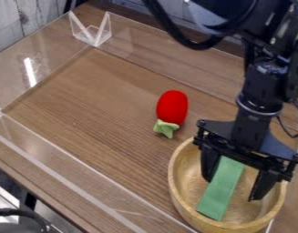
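Observation:
My black gripper (246, 157) is at the right, low over a round tan bowl (188, 182), with its fingers open and reaching into the bowl. A green rectangular object (218, 195) lies in the bowl between and below the fingers, partly hidden by the gripper.
A red oval object (172, 106) and a small light-green piece (166, 128) sit on the wooden table just behind the bowl. A clear holder (89, 28) stands at the back left. The left and middle of the table are mostly clear. Dark cables lie at the bottom left.

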